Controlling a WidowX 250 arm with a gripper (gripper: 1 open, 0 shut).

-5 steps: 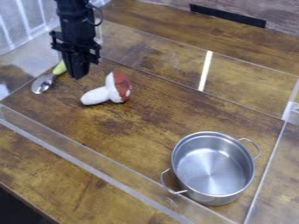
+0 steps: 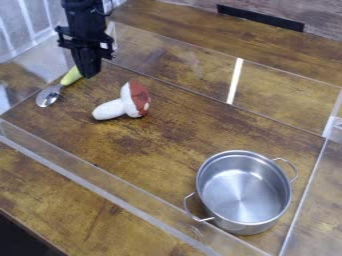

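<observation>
My black gripper [image 2: 84, 68] hangs at the upper left of the camera view, low over a yellow-green item [image 2: 70, 77] that lies partly behind it. Its fingers look close together, and I see nothing clearly held between them. The metal bowl of a spoon [image 2: 51, 94] lies just below and left of that item, which is its handle. A white and red-brown object [image 2: 123, 104], like a soft toy, lies to the right and below the gripper. A steel pot [image 2: 243, 191] with two handles stands at the lower right.
Clear plastic walls [image 2: 127, 189] border the wooden work surface [image 2: 160, 155]. The middle of the surface is free. A pale strip [image 2: 235, 81] lies on the upper right.
My gripper has moved a little upward in the picture, showing more of the yellow-green item. The objects on the surface look unchanged.
</observation>
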